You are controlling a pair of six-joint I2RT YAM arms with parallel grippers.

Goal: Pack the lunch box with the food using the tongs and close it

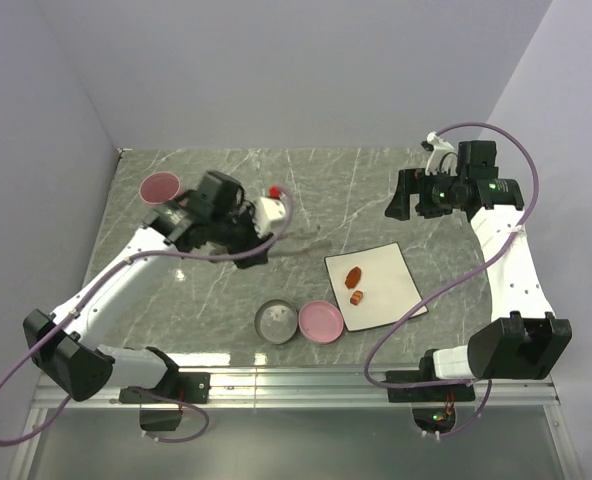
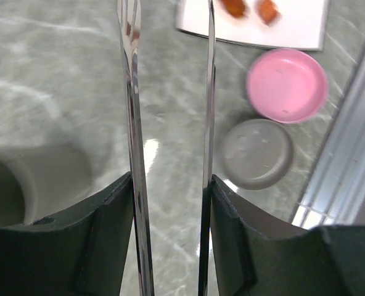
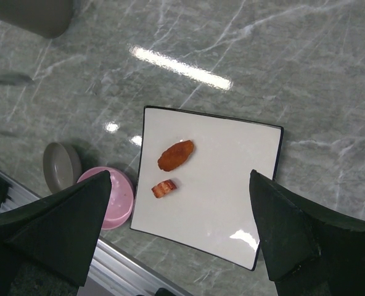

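On the white board (image 1: 376, 285) lie a brown oval piece of food (image 1: 353, 277) and a smaller orange-brown chunk (image 1: 356, 297). A shallow round grey dish (image 1: 276, 321) and a pink one (image 1: 321, 321) sit left of the board. Blurred by motion, my left gripper (image 1: 321, 240) hangs over the middle of the table. It holds long metal tongs, part open, with nothing seen between their arms. My right gripper (image 1: 416, 195) stands open and empty above the table, behind the board's right part; both dark fingers (image 3: 287, 228) show in the right wrist view.
A tall pink cup (image 1: 160, 187) is at the back left, partly covered by the left arm. The tall grey cup (image 2: 53, 179) shows in the left wrist view, mostly hidden in the top view. Bare marble (image 1: 326, 180) lies at the back middle.
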